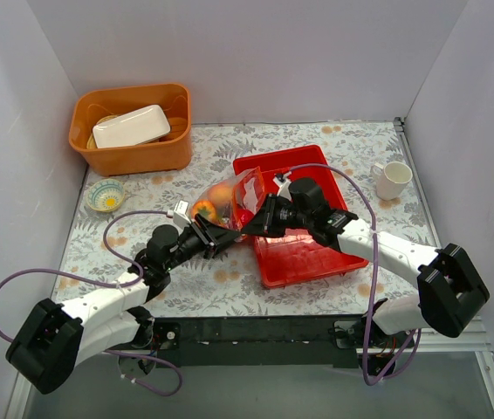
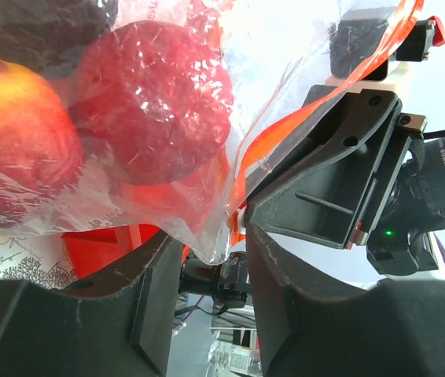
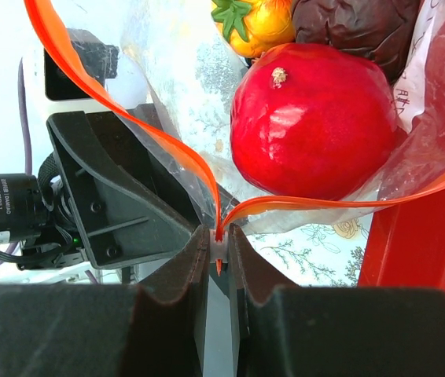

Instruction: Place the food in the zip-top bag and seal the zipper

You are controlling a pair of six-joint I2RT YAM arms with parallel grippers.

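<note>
The zip bag [image 1: 221, 196] holds food: a red fruit [image 3: 309, 118], a yellow pepper [image 3: 250, 23] and a dark item [image 3: 352, 31]. Its orange zipper [image 2: 285, 122] runs to a white slider [image 3: 218, 245] at the corner, where the right gripper has its fingertips close around it. The left gripper sits at the same lower corner, its fingers a little apart by the clear film; whether either grips firmly is unclear. In the top view both grippers meet at the bag's near end.
A red tray [image 1: 308, 262] lies under the right arm. An orange bin [image 1: 129, 153] with white containers stands at back left, a bowl [image 1: 105, 195] at left and a mug [image 1: 392, 180] at right.
</note>
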